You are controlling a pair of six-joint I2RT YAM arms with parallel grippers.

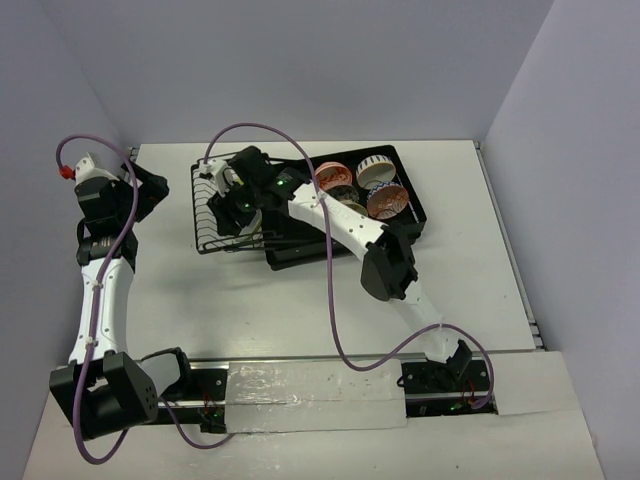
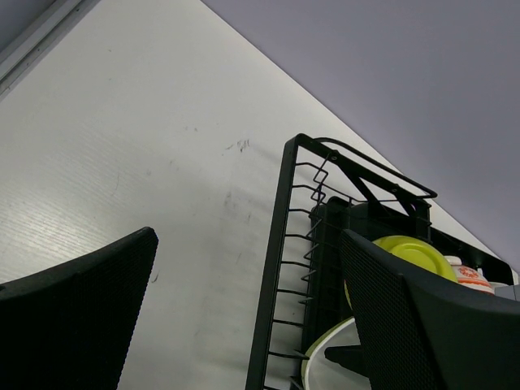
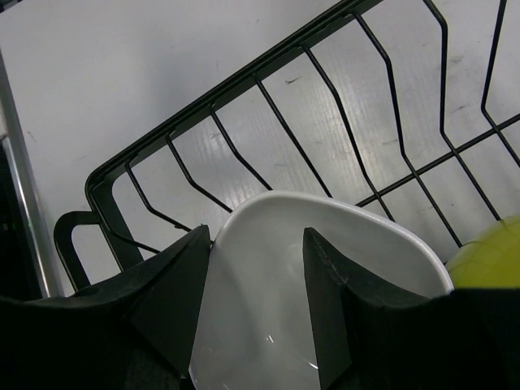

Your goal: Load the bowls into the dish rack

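Note:
My right gripper is over the black wire dish rack at the tray's left end. In the right wrist view its fingers are apart at a white-rimmed bowl standing tilted in the rack; whether they touch it is unclear. A yellow bowl sits beside it. Several patterned bowls lie in the black tray to the right, partly hidden by the arm. My left gripper stands open and empty left of the rack, facing it.
The white table is clear at right and in front. Grey walls bound the back and sides. Purple hoses loop over both arms.

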